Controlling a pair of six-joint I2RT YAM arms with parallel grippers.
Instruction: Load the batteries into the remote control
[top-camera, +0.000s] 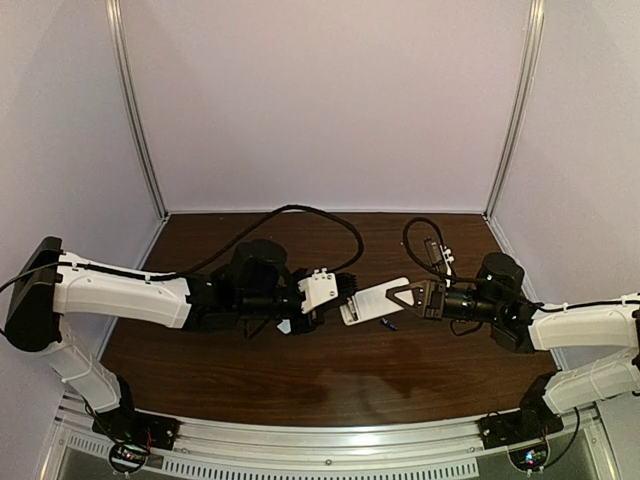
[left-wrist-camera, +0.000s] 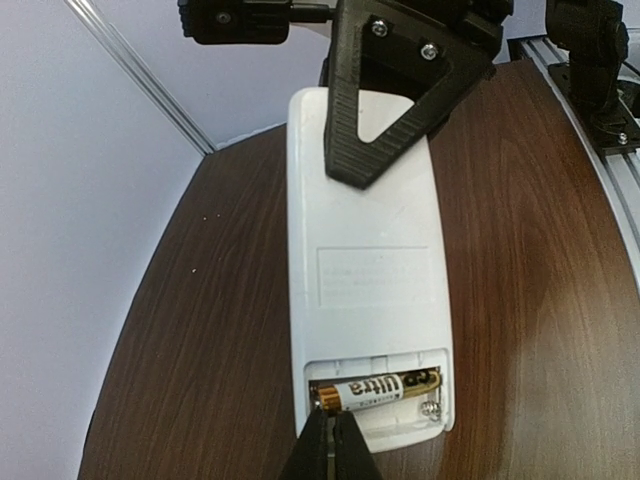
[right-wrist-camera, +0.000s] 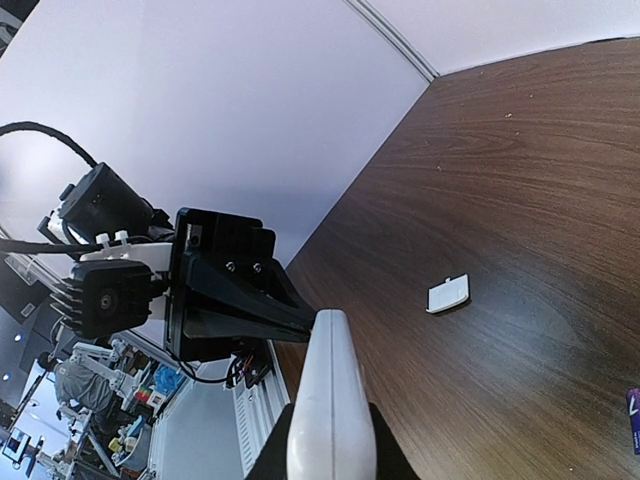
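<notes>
The white remote (left-wrist-camera: 365, 280) is held in the air, back facing my left wrist camera, by my right gripper (top-camera: 400, 298), shut on its far end. A battery (left-wrist-camera: 370, 390) sits slightly slanted in the open compartment, a spring beside it at the right. My left gripper is shut, its fingertips at the battery's left end; whether they grip it is hard to tell. A loose battery (right-wrist-camera: 634, 420) and the white cover (right-wrist-camera: 448, 293) lie on the table below.
The dark wooden table (top-camera: 330, 380) is otherwise clear, walled at back and sides, with a metal rail (top-camera: 330, 430) along the front.
</notes>
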